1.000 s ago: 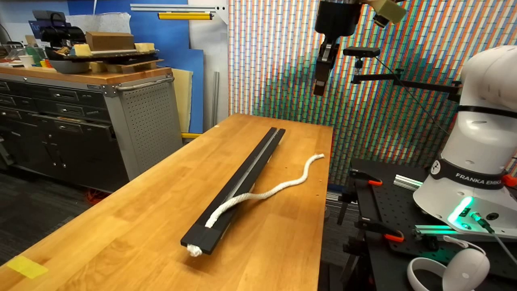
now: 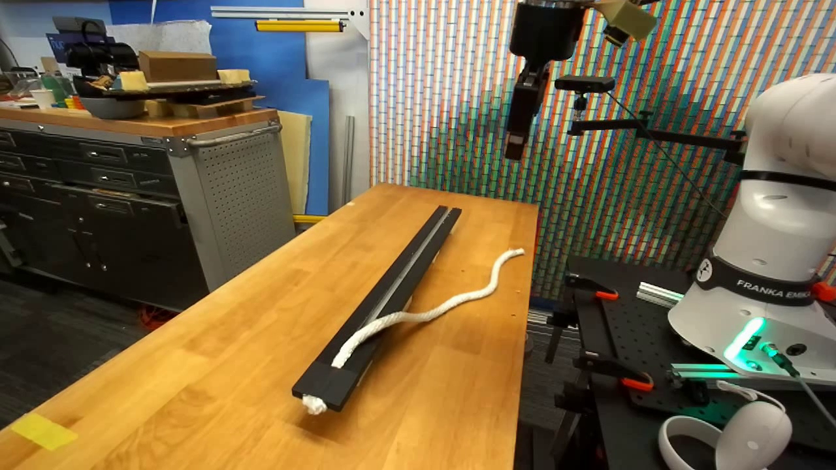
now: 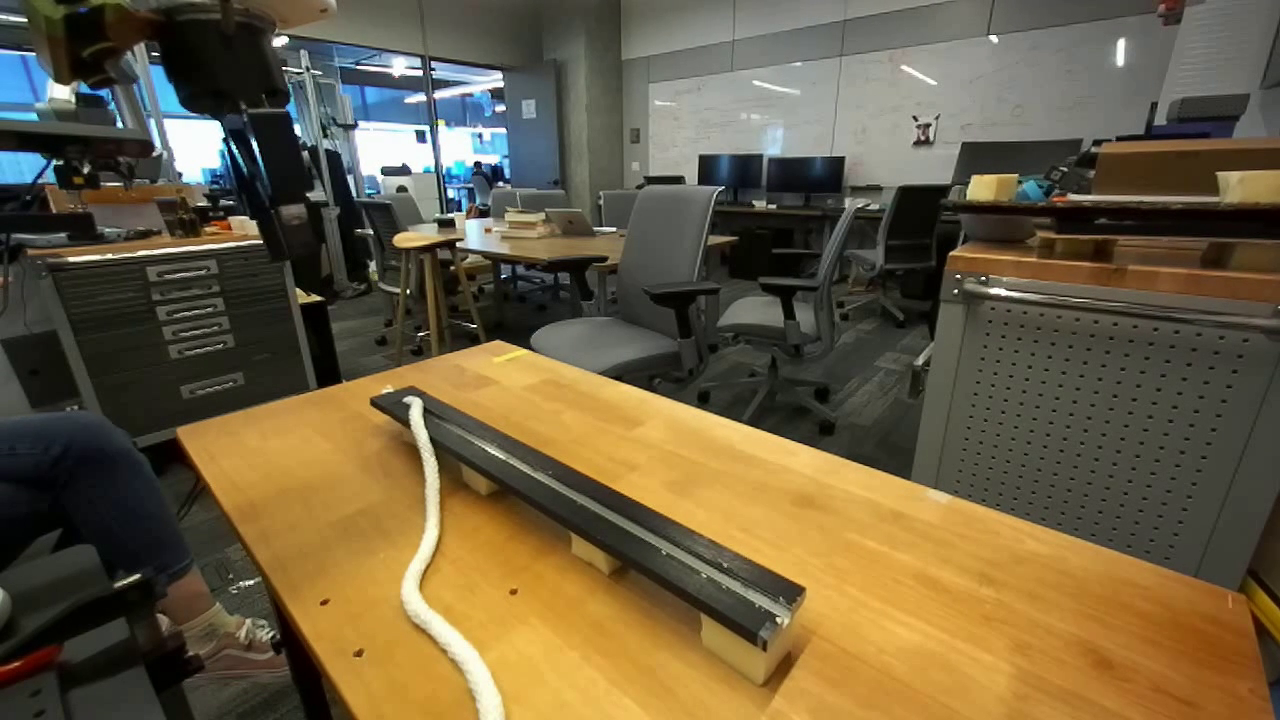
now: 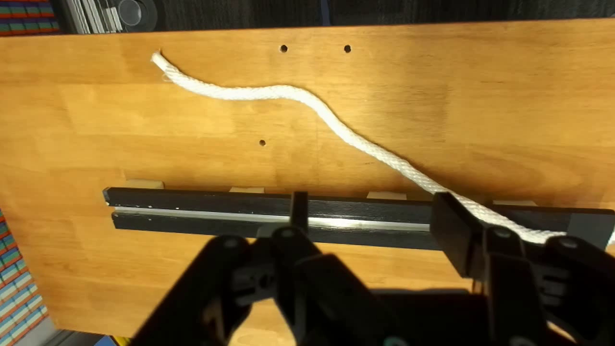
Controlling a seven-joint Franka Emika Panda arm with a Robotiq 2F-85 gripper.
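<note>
A white rope (image 4: pixel 323 109) lies in loose curves on the wooden table. Near one end it crosses onto a long black channel (image 4: pixel 184 199) with a pale groove down its middle. That end passes under a black cover piece (image 2: pixel 330 381), and a frayed tip (image 2: pixel 314 405) pokes out beyond it. The rope's other end (image 2: pixel 517 252) rests free near the table's edge. High above the far end of the table, in exterior view 1, hangs my gripper (image 2: pixel 514 150), touching nothing. A wide gap separates its dark fingers (image 4: pixel 299 212) in the wrist view, with no object held.
Small pale blocks (image 3: pixel 744 648) prop the channel off the table (image 3: pixel 960 576). Bare wood lies on both sides of it. A camera on a bracket (image 2: pixel 584 83) stands close beside the gripper in exterior view 1.
In exterior view 1 my gripper's fingertips sit slightly lower and a little to the left. The rope and channel have not moved.
</note>
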